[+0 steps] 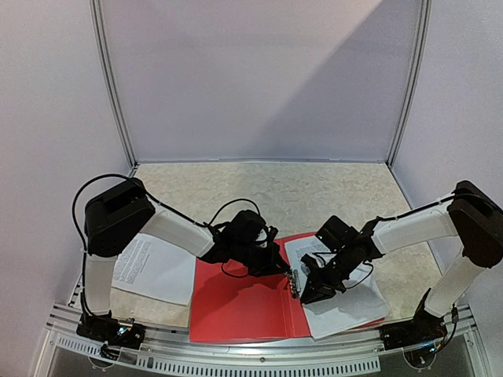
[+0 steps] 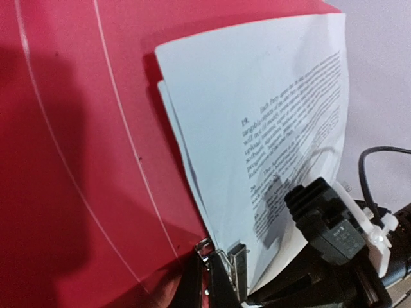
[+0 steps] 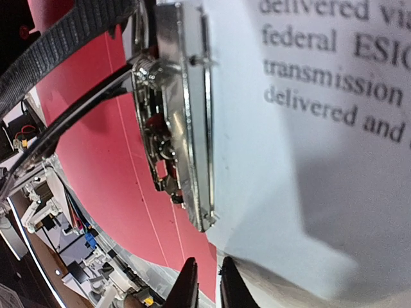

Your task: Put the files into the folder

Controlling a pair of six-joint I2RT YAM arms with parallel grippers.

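The red folder (image 1: 236, 306) lies open, white printed pages (image 1: 350, 306) on its right half, with a metal clip (image 3: 189, 122) at their inner edge. My left gripper (image 1: 284, 269) is at that clip by the spine, shut; in the left wrist view its fingertips are at the clip, hard to make out. My right gripper (image 1: 306, 294) is over the pages just right of the clip; in the right wrist view its fingertips (image 3: 191, 269) show part open below the clip, at the edge of the pages.
A separate stack of printed sheets (image 1: 153, 271) lies left of the folder, under my left arm. The back of the table (image 1: 267, 184) is clear. A metal rail runs along the front edge.
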